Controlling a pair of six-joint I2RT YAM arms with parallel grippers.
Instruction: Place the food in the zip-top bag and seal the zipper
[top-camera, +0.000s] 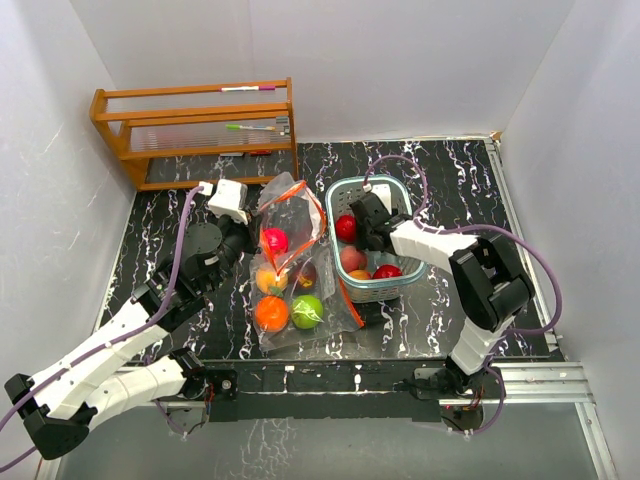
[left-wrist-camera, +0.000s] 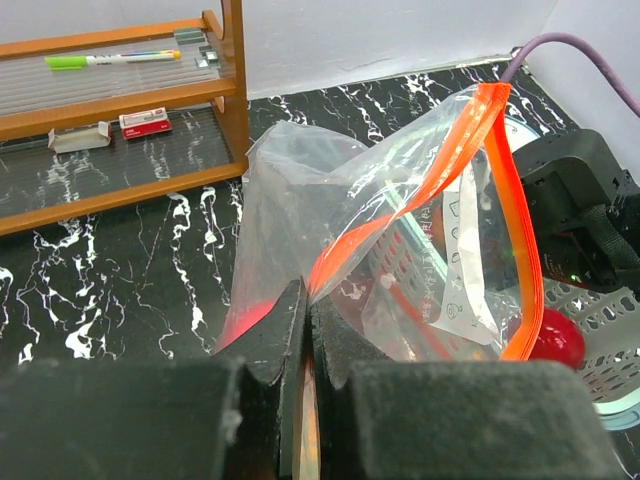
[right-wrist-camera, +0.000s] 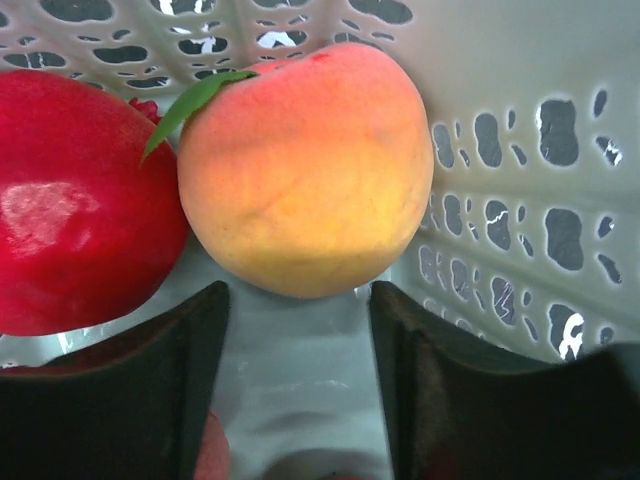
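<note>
A clear zip bag with an orange zipper (top-camera: 317, 207) lies on the dark marbled table with its mouth held up. Inside it sit a green fruit (top-camera: 306, 311), an orange fruit (top-camera: 271, 313), a pinkish-red one (top-camera: 274, 240) and others. My left gripper is shut, pinching the thin bag edge beside the orange strip (left-wrist-camera: 372, 237). Within the pale basket (right-wrist-camera: 560, 80), my right gripper has its fingers apart with nothing between them. A peach with a green leaf (right-wrist-camera: 310, 170) lies just beyond the fingertips, a red pomegranate (right-wrist-camera: 85, 200) to its left.
More fruit, including a reddish one (top-camera: 353, 259), fills the basket's near part. A wooden rack (top-camera: 195, 135) holding pens stands at the back left. Bare table (left-wrist-camera: 130, 280) shows left of the bag.
</note>
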